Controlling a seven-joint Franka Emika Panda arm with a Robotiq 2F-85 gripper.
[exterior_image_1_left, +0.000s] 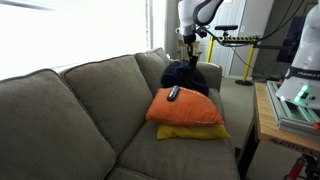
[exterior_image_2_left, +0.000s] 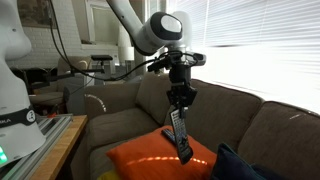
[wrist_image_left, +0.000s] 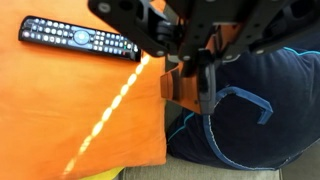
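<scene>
In exterior view 2, a long dark remote hangs steeply from my gripper, which is shut on its upper end. The wrist view shows my gripper with the held remote nearly end-on, so little of its face can be seen. A second black remote with light buttons lies on the orange pillow. Exterior view 1 shows that remote on the orange pillow, while my gripper is above the dark blue cloth at the sofa's far end.
The dark blue cloth or cushion lies behind the orange pillow. A yellow pillow sits under the orange one. The grey sofa has bare seat in front, and a wooden table stands at right.
</scene>
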